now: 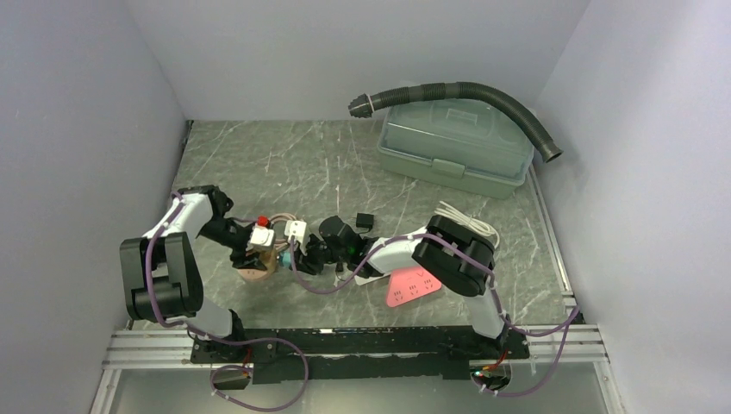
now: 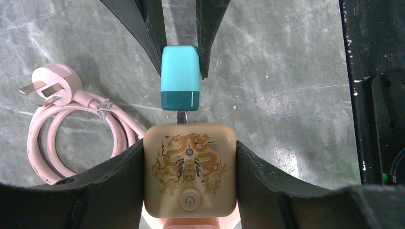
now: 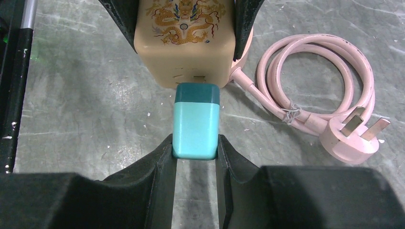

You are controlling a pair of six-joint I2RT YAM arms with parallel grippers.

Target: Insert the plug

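Note:
A cream block with a golden dragon print and power symbol, the socket (image 2: pixel 190 167), sits between the fingers of my left gripper (image 1: pixel 269 254), which touch both its sides. My right gripper is shut on the teal plug (image 3: pixel 196 129). The plug's dark end (image 2: pixel 180 100) faces the socket. A short length of metal prong (image 2: pixel 182 117) shows between them in the left wrist view, leaving a narrow gap. On the socket's near face, slots (image 3: pixel 198 78) show just above the plug in the right wrist view. Whether the prong tips are inside the slots is hidden.
A coiled pink cable (image 3: pixel 347 55) with a pink plug (image 3: pixel 348 143) lies beside the grippers. On the table are a pink power strip (image 1: pixel 414 285), white cable (image 1: pixel 467 220) and small black box (image 1: pixel 365 221). A green toolbox (image 1: pixel 457 142) stands at the back right.

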